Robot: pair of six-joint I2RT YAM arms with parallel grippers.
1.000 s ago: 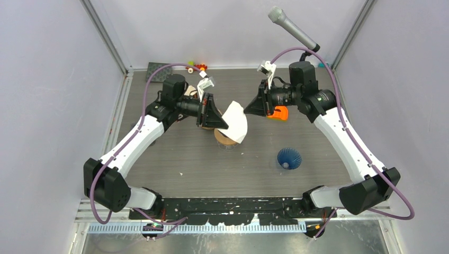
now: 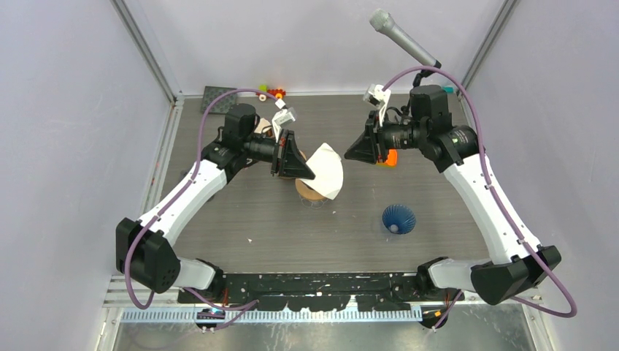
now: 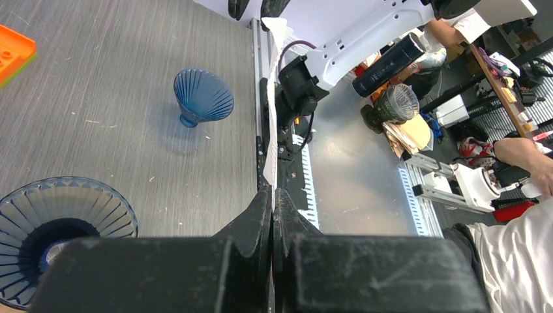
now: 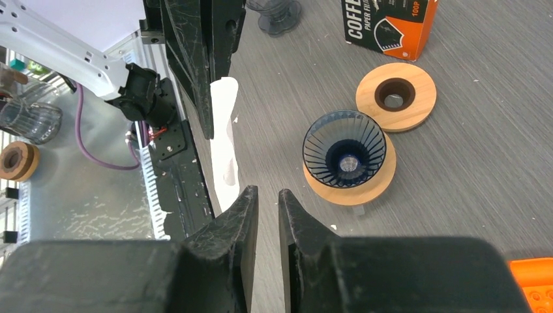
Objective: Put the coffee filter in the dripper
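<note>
A white paper filter (image 2: 321, 170) hangs from my left gripper (image 2: 306, 177), which is shut on it; the left wrist view shows it edge-on between the fingertips. My right gripper (image 2: 350, 156) is a little right of the paper, its fingertips slightly apart with nothing between them in the right wrist view. A smoked ribbed dripper (image 4: 344, 147) stands on a round wooden stand (image 4: 352, 195), largely under the paper in the top view.
A blue dripper (image 2: 398, 218) stands to the front right. An orange tray (image 4: 535, 287) is at the right, a coffee filter box (image 4: 411, 29) and a second wooden ring (image 4: 417, 98) beyond the dripper. The front of the table is mostly clear.
My right gripper has drawn back slightly to the right, away from the paper's edge. The left gripper and the paper have barely moved.
</note>
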